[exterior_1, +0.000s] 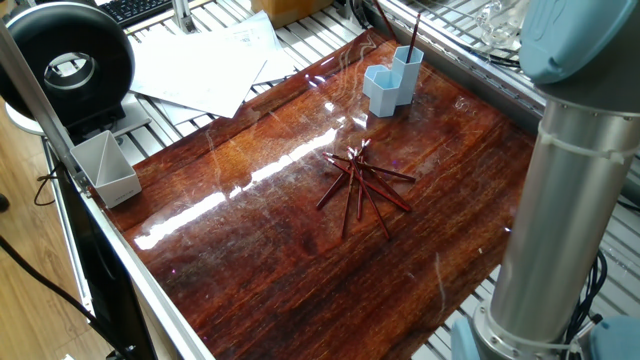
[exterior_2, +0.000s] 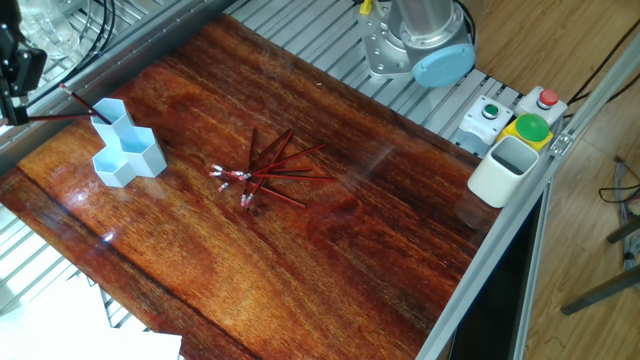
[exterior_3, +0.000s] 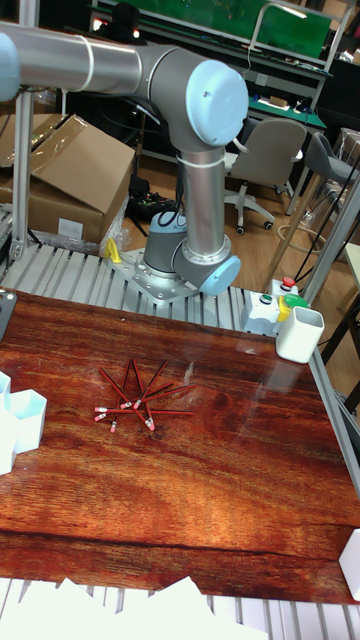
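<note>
At the left edge of exterior view 2, part of my black gripper shows, shut on one end of a dark red pencil. That pencil reaches sideways toward the pale blue holder, made of joined hexagonal cups; whether it touches the holder cannot be told. Another pencil leans inside one cup of the holder. Several dark red pencils lie crossed in a loose pile near the middle of the wooden table, their light ends bunched together. In exterior view 3 the gripper is out of frame.
A white square cup stands at one table edge beside the buttons. Another white box sits at the edge in exterior view 1. Papers lie beyond the table, whose surface is largely clear around the pile.
</note>
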